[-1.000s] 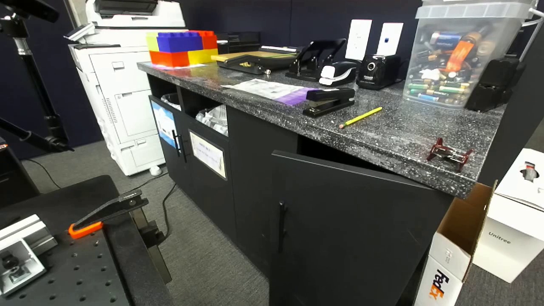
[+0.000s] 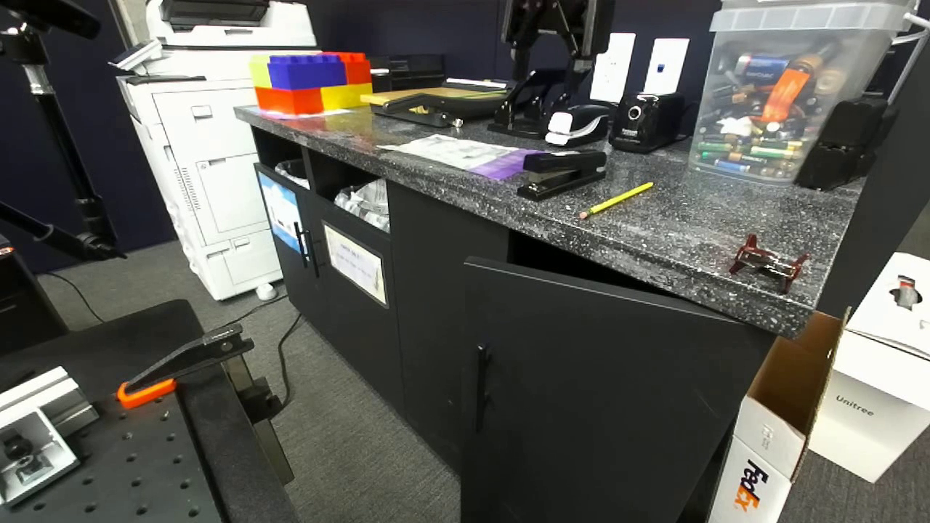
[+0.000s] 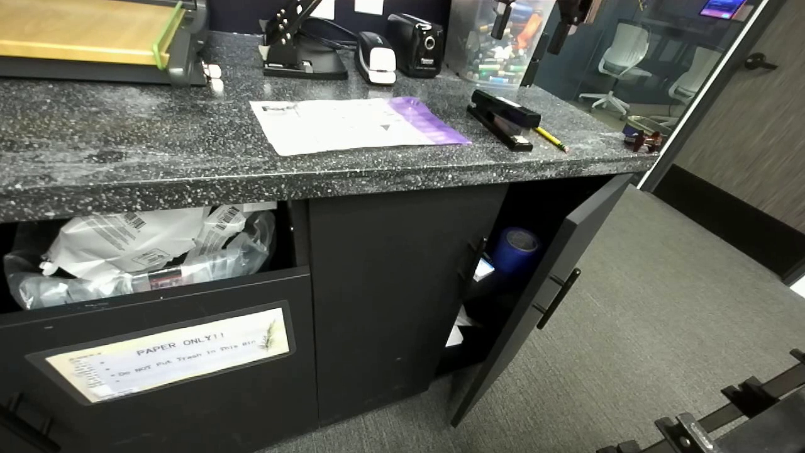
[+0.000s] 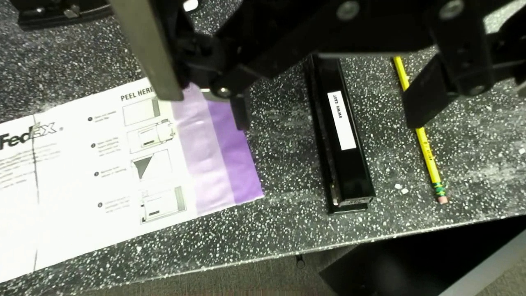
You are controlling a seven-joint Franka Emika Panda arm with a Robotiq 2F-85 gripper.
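Open and empty, my gripper hangs over the countertop in the wrist view, one finger at each side of the black stapler (image 4: 347, 167) as seen from above. In exterior view 1 the gripper (image 2: 551, 65) shows at the top edge, well above the counter. Exterior view 2 has its fingertips (image 3: 501, 21) at the top, in front of the clear bin. The stapler lies near the counter's front edge. To its right is a yellow pencil (image 4: 427, 153), partly covered by a finger in the wrist view. A white and purple FedEx envelope (image 4: 88, 172) lies flat on the left.
A cabinet door (image 2: 601, 392) stands ajar below the counter, with a blue tape roll (image 3: 517, 249) inside. Dark red glasses (image 2: 767, 262) rest near the right corner. A clear battery bin (image 2: 785, 96), a black pencil sharpener (image 2: 647, 120) and other desk items line the back.
My gripper has come into exterior view 1 at the top, where it was out of sight a second ago. The stapler, pencil and envelope look unmoved.
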